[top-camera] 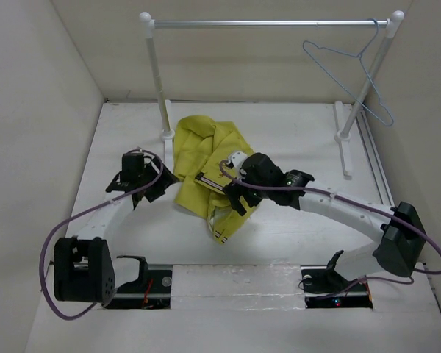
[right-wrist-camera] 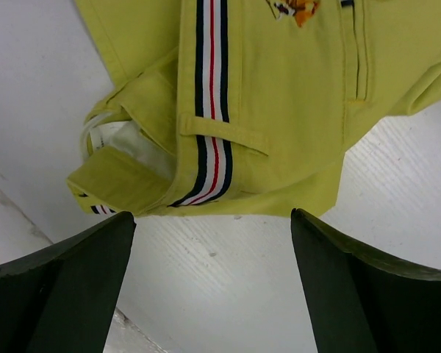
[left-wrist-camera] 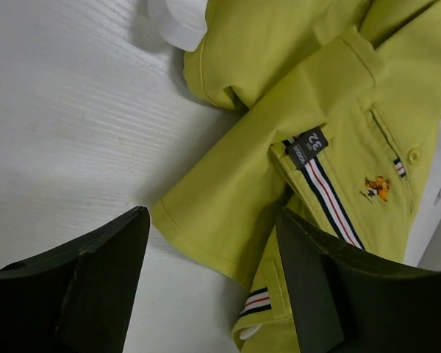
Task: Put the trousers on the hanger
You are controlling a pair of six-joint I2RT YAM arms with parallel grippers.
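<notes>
The yellow-green trousers (top-camera: 198, 147) lie crumpled on the white table, left of centre. Their striped waistband (left-wrist-camera: 331, 195) with a black size tag shows in the left wrist view. To the left of the cloth my left gripper (top-camera: 165, 190) stands open, its fingers (left-wrist-camera: 106, 272) apart with nothing gripped. Over the trousers' right side is my right gripper (top-camera: 237, 200), also open; in the right wrist view the waistband (right-wrist-camera: 212, 95) and a belt loop show beyond its fingers (right-wrist-camera: 353, 272). A blue hanger (top-camera: 353, 55) hangs at the right end of the rail.
A metal rail (top-camera: 272, 24) on white posts spans the back. The left post's foot (top-camera: 168, 151) stands right beside the trousers, and the right foot (top-camera: 344, 151) is behind the right arm. Bare table lies between the trousers and the right post.
</notes>
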